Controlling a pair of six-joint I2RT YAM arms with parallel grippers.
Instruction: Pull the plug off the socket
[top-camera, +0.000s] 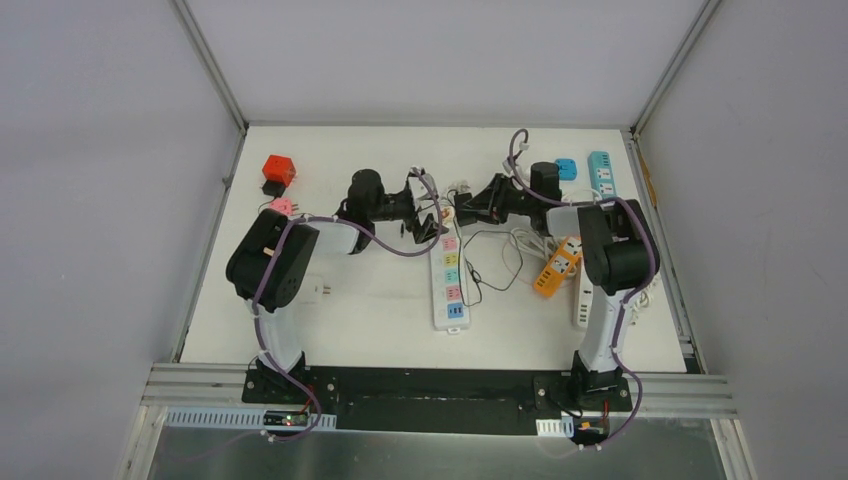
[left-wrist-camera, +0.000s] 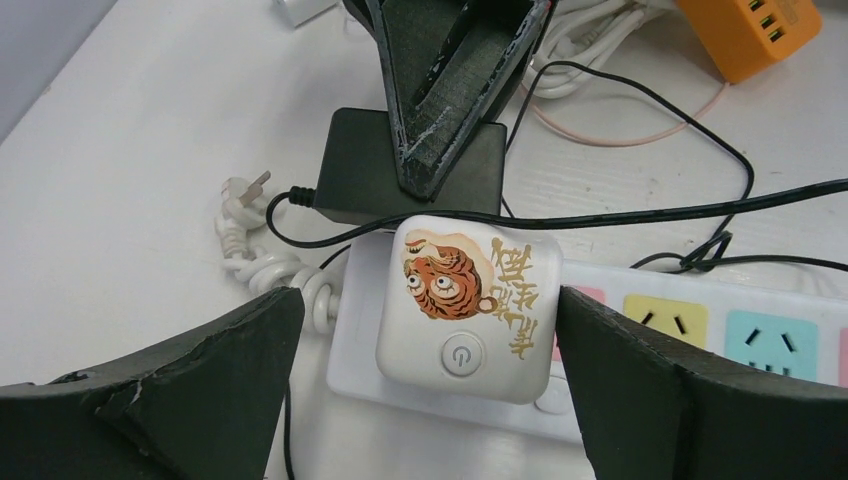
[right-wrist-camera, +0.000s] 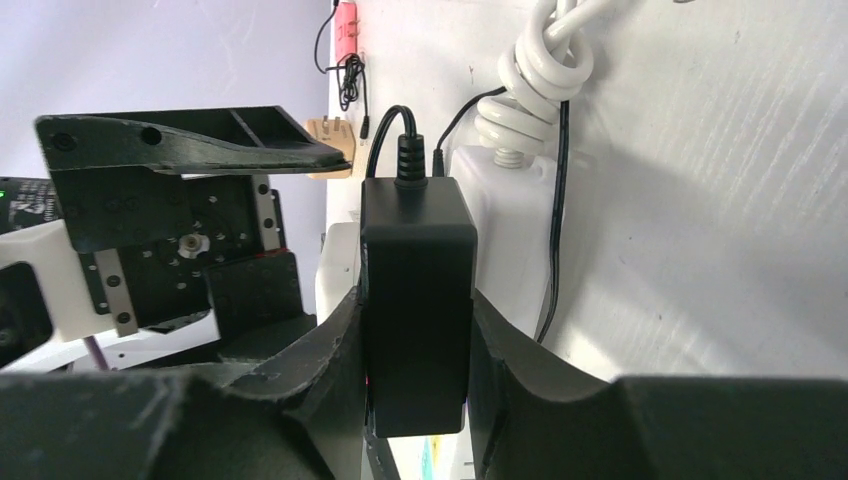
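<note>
A white power strip with coloured sockets lies at the table's centre. At its far end sits a white tiger-printed plug cube. My left gripper stands open around that cube, its fingers on either side. A black adapter with a cable lies beside the cube. My right gripper has its fingers close on both sides of the adapter; whether they grip it cannot be told for certain. In the left wrist view, the right gripper's dark finger overhangs the adapter.
An orange strip, white coiled cables and another white strip crowd the right. A red cube stands at the back left. Thin black cables run along the central strip. The front middle is fairly clear.
</note>
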